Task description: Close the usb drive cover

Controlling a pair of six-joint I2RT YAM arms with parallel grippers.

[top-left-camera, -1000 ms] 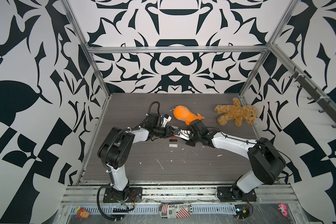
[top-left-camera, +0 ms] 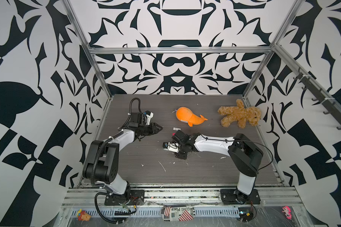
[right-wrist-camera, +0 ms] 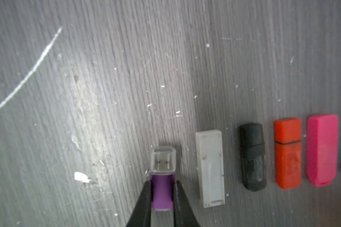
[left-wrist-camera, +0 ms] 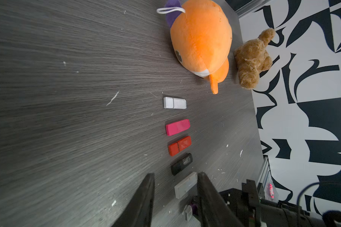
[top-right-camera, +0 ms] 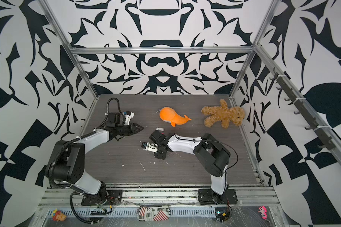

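In the right wrist view a purple USB drive (right-wrist-camera: pixel 163 192) with a clear cap (right-wrist-camera: pixel 163 160) on its far end is pinched in my right gripper, whose fingers press its two sides. It hangs low, close to the dark table; whether it touches is hard to tell. The cap lines up with the purple body. My left gripper stands open well to the left, nothing between its fingers. In the left wrist view the held drive is partly hidden behind a finger.
Beside the held drive lie a grey drive (right-wrist-camera: pixel 210 168), a black one (right-wrist-camera: pixel 252 157), a red one (right-wrist-camera: pixel 288 153), a pink one (right-wrist-camera: pixel 322 150) and a white one (left-wrist-camera: pixel 174 103), in a row. An orange whale toy (top-left-camera: pixel 189 115) and a teddy bear (top-left-camera: pixel 239 113) lie farther back. Table left of the row is clear.
The left gripper has drawn back leftward from the held drive's clear cap and risen. Carrying the drive, the right gripper has moved toward the table's front and lowered beside the grey drive.
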